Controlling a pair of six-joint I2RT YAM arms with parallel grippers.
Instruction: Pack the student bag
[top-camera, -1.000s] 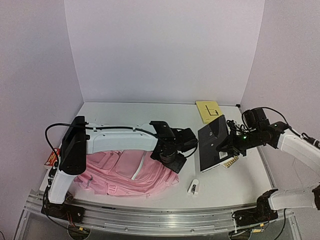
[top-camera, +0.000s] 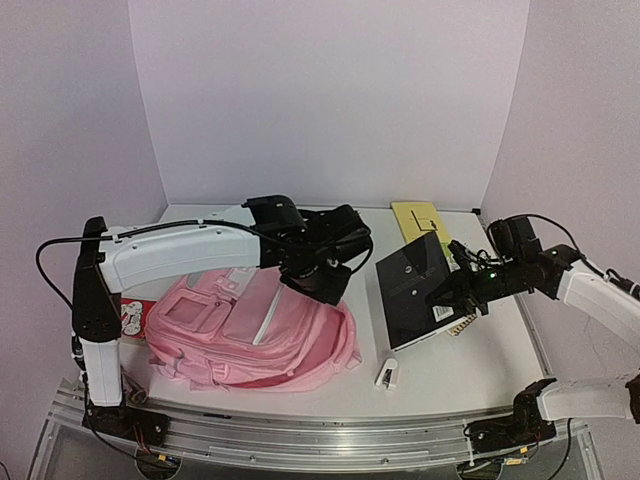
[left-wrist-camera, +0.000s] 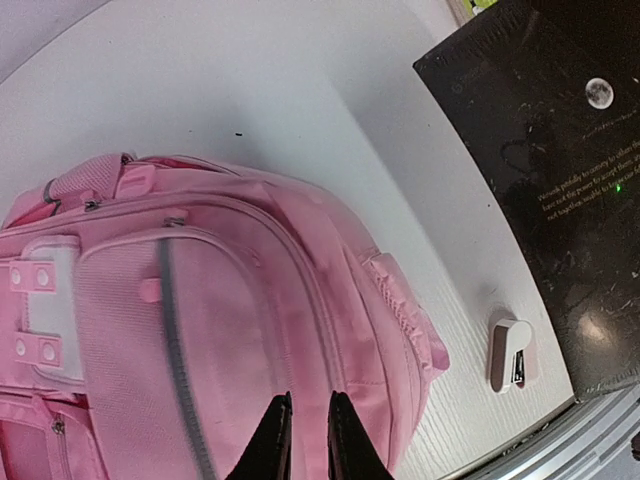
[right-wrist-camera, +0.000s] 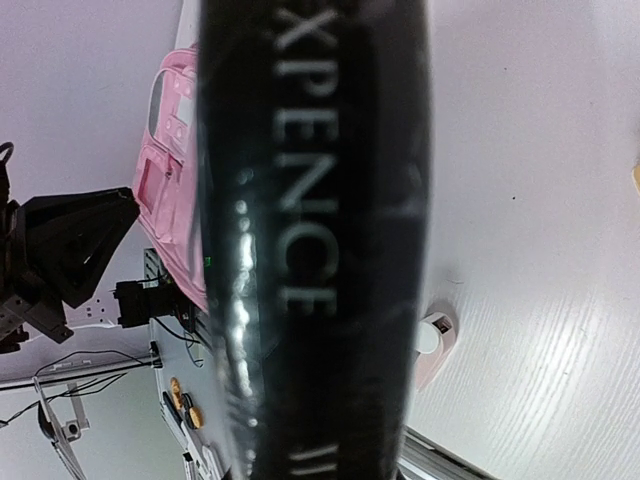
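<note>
The pink bag (top-camera: 235, 330) lies at the left of the table, its mouth gaping toward the right and front. My left gripper (top-camera: 325, 288) is over the bag's upper right part, shut on the edge of its front panel; in the left wrist view pink fabric shows around the fingertips (left-wrist-camera: 342, 405). On the right, my right gripper (top-camera: 455, 288) is shut on a black book (top-camera: 410, 295), which hangs tilted above the table. Its black spine (right-wrist-camera: 310, 240) fills the middle of the right wrist view and hides most of the fingers.
A small white stapler (top-camera: 388, 373) lies between bag and book near the front edge. Behind the black book are a yellow book (top-camera: 415, 215) and a partly covered spiral notebook (top-camera: 462, 325). Something red (top-camera: 133, 316) lies left of the bag. The back middle is clear.
My left gripper has moved up and a little left, drawing the bag's panel with it, so the bag's mouth gapes wider. The black book has shifted slightly left in my right gripper.
</note>
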